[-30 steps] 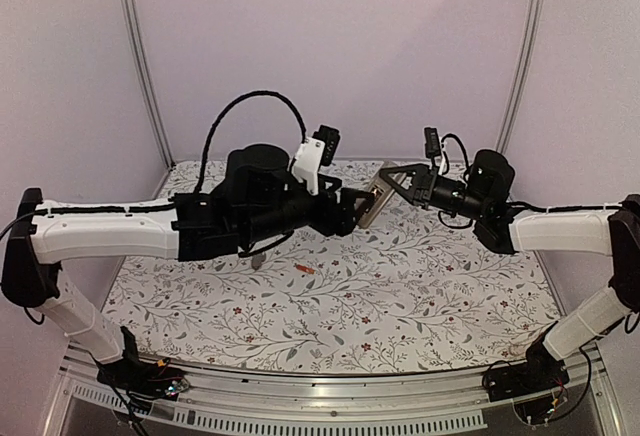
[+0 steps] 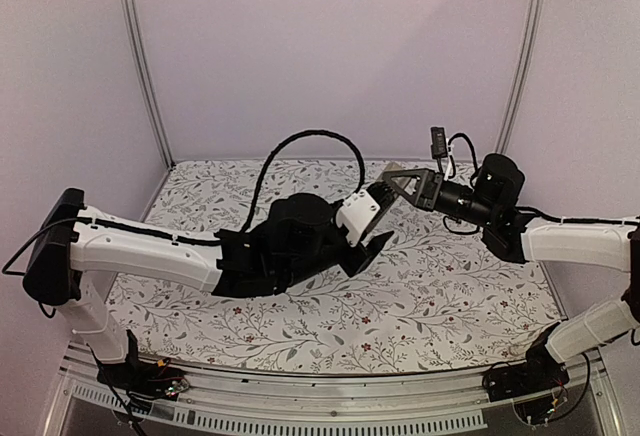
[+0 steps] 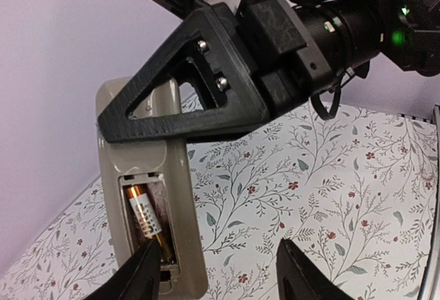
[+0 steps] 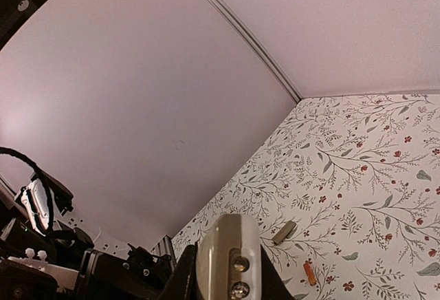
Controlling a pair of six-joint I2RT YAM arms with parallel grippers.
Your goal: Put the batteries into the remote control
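My right gripper (image 2: pixel 420 186) is shut on the upper end of the grey remote control (image 3: pixel 185 224), held upright above the table, as the left wrist view shows. Its battery compartment faces that camera, with one orange-topped battery (image 3: pixel 144 210) lying inside. My left gripper is open at the remote's lower end, one fingertip over the compartment's bottom corner and the other out to the right. In the right wrist view, a second orange battery (image 4: pixel 309 272) and a small grey piece, likely the cover (image 4: pixel 284 232), lie on the table.
The floral tabletop (image 2: pixel 420 306) is clear at the front and is bordered by pale walls (image 2: pixel 320 56) at back and sides. The left arm covers much of the middle in the top view.
The right arm has shifted slightly down and right.
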